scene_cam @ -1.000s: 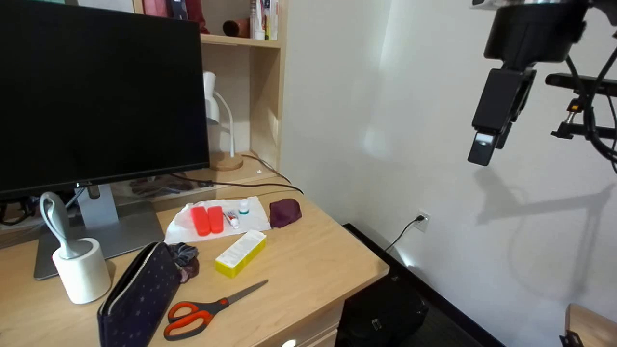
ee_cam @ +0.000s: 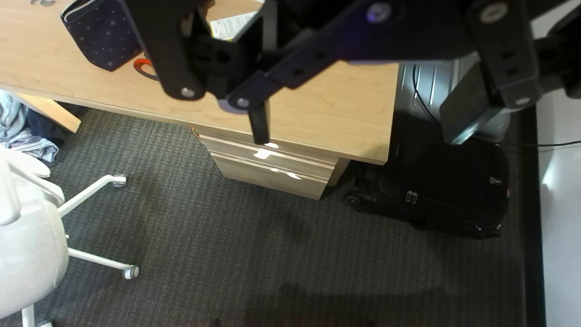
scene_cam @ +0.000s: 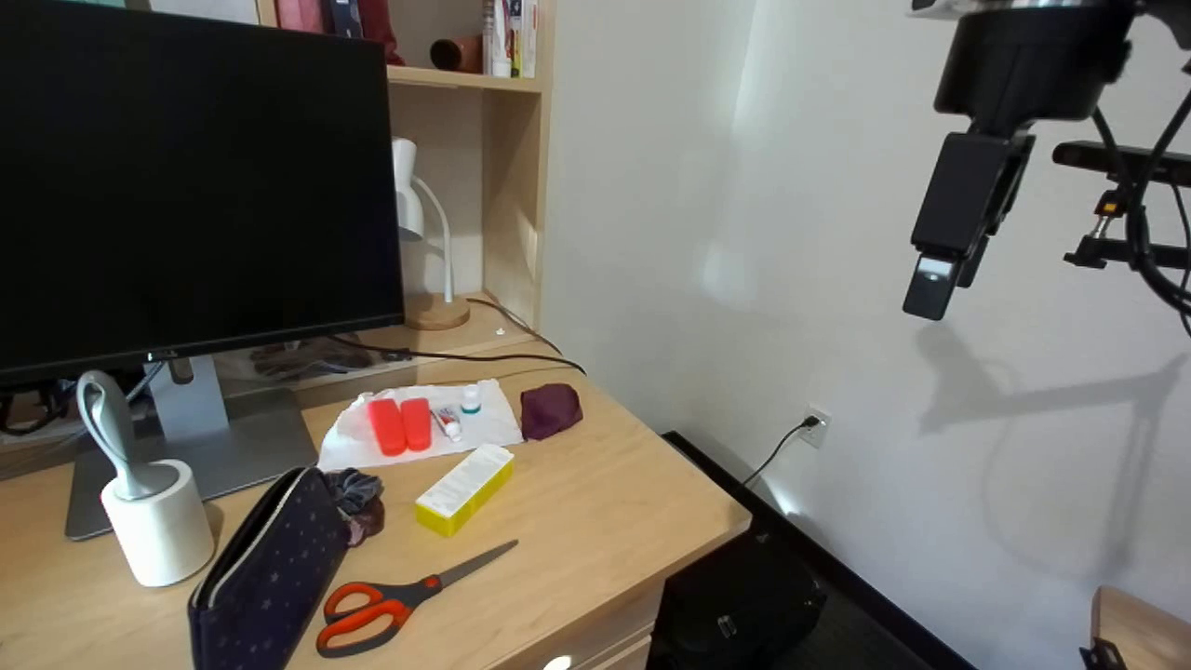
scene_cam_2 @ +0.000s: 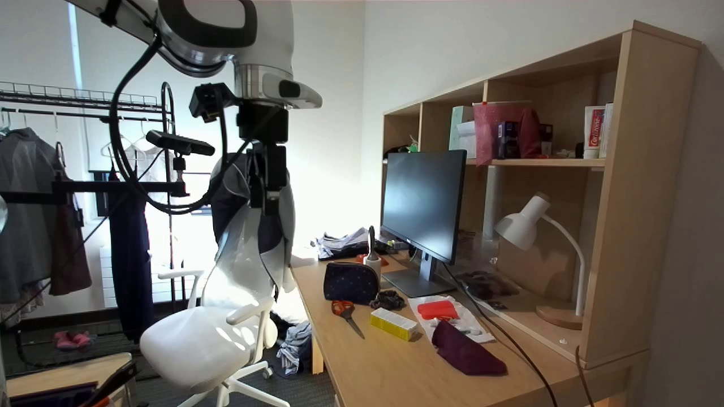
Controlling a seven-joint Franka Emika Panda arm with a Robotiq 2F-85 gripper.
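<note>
High above the floor, off the desk's right side, my gripper (scene_cam: 946, 281) hangs pointing down. Its two fingers stand wide apart in the wrist view, and desk, floor and the black suitcase show between them. On the desk lie orange-handled scissors (scene_cam: 391, 603), a yellow and white box (scene_cam: 465, 489) and a dark starry pouch (scene_cam: 268, 575). Two red cases (scene_cam: 399, 425), a small tube (scene_cam: 448, 423) and a little white bottle (scene_cam: 471, 398) rest on a white cloth (scene_cam: 346, 441). Beside the cloth is a maroon pouch (scene_cam: 550, 411).
A monitor (scene_cam: 201, 190), a white lamp (scene_cam_2: 521, 227) and a lint roller (scene_cam: 158, 519) stand on the desk. The white chair (scene_cam_2: 203, 342) is in front of it. A black suitcase (ee_cam: 446, 180) sits on the floor beside the desk. The desk's right front corner is clear.
</note>
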